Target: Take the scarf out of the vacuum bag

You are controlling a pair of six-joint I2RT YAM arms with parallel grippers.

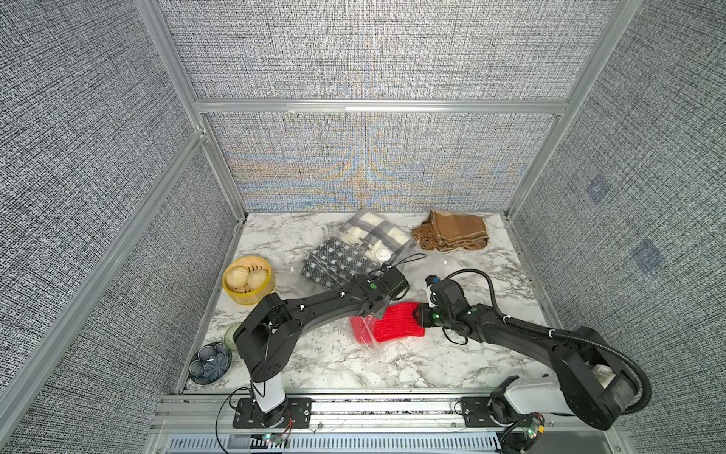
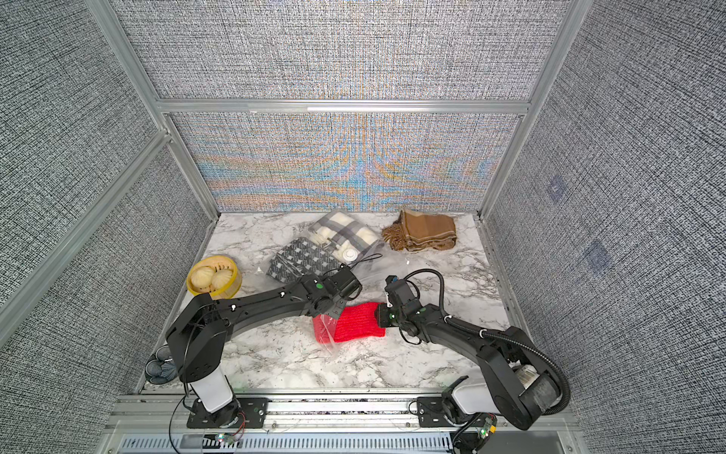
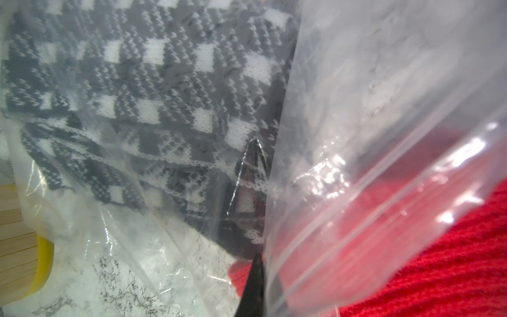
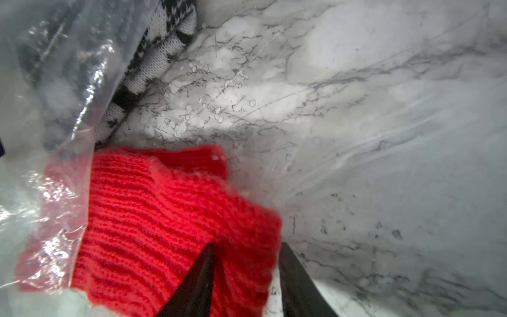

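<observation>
The red knit scarf point(image 1: 394, 321) lies at the centre front, its left part under clear bag plastic point(image 4: 58, 222). My left gripper is shut on the bag's film above the scarf's left part; beyond it a grey patterned scarf point(image 3: 148, 105) shows through plastic. At the red scarf's right end my right gripper is open, with red knit between its fingers.
A yellow-rimmed steamer point(image 1: 249, 276) with buns and dark bowls point(image 1: 208, 363) are at the left. A brown shawl point(image 1: 457, 230) and a bagged checked cloth point(image 1: 374, 230) lie at the back. The marble table is clear at right.
</observation>
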